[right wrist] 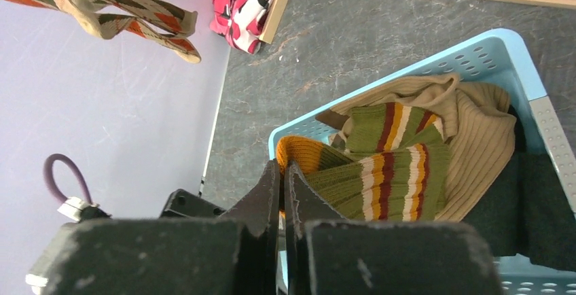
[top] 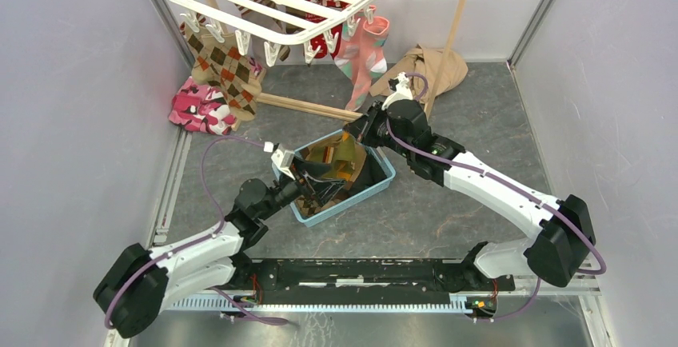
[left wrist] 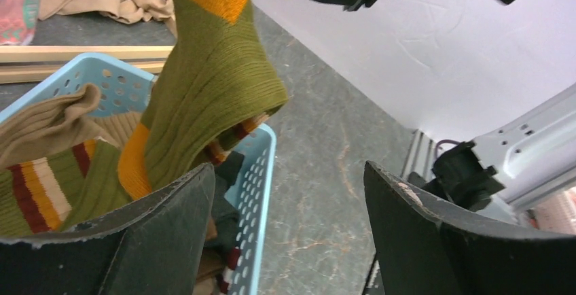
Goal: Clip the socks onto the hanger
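Observation:
An olive sock with orange toe and heel (left wrist: 204,84) hangs from my right gripper, which is shut on it, seen above the blue basket (right wrist: 536,77). Its striped cuff dangles over the folded socks inside. My left gripper is open in front of the hanging sock, with nothing held; its fingers flank the lower frame in the left wrist view. The white clip hanger (top: 272,39) hangs at the back with several socks, including argyle (top: 228,71) and pink ones (top: 360,59).
Wooden bars (top: 304,103) lie behind the basket. Pink camouflage cloth (top: 196,111) sits at the back left, beige cloth (top: 440,67) at the back right. Bare floor (top: 488,163) is free to the right. Walls enclose both sides.

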